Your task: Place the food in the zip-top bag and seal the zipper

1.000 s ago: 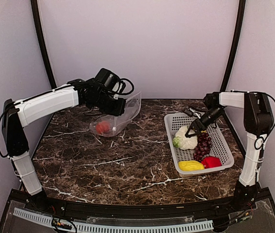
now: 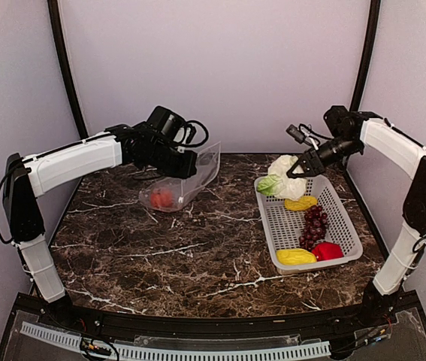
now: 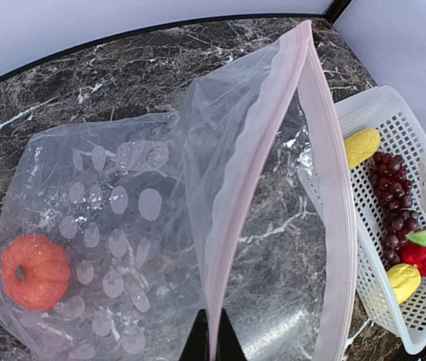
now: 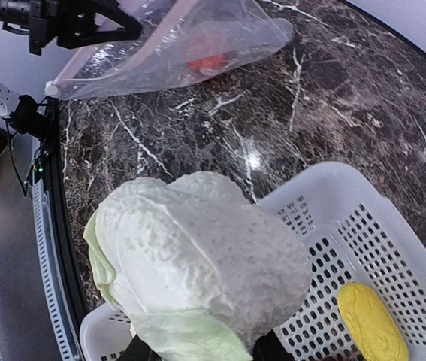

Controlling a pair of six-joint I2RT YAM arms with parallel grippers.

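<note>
The clear zip top bag [image 3: 145, 195] lies with its mouth held up and gaping toward the basket side. My left gripper is shut on one edge of the bag's mouth. Inside, near the closed end, rests a red-orange pumpkin-like vegetable [image 3: 35, 272]. A white cauliflower [image 4: 197, 256] with pale green leaves is gripped in my right gripper [image 2: 300, 170], raised above the back left part of the basket. In the right wrist view it hides most of that gripper's fingers.
The grey perforated basket [image 2: 273, 233] holds yellow items [image 2: 296, 256], dark red grapes [image 2: 315, 226] and a red pepper-like item [image 2: 327, 251]. Between bag and basket the dark marble table [image 2: 220, 226] is bare.
The cauliflower has been lifted out of the basket by my right gripper, moving up and slightly to the left, which uncovers a yellow item beneath. The left arm and bag stay nearly still.
</note>
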